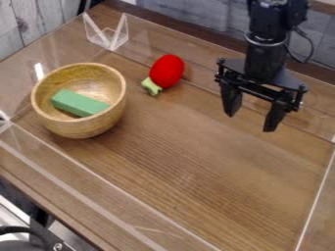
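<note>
The black robot arm (265,59) stands at the back right, its gripper (254,116) low over the wooden table (197,186); the fingers are open. A wooden bowl (105,123) at the left holds a green block (78,106). A red object (167,70) lies at the back, left of the arm, with a small light green piece (152,86) just in front of it.
A clear plastic holder (110,34) stands at the back left. The middle and front of the table are bare. A wall runs along the back.
</note>
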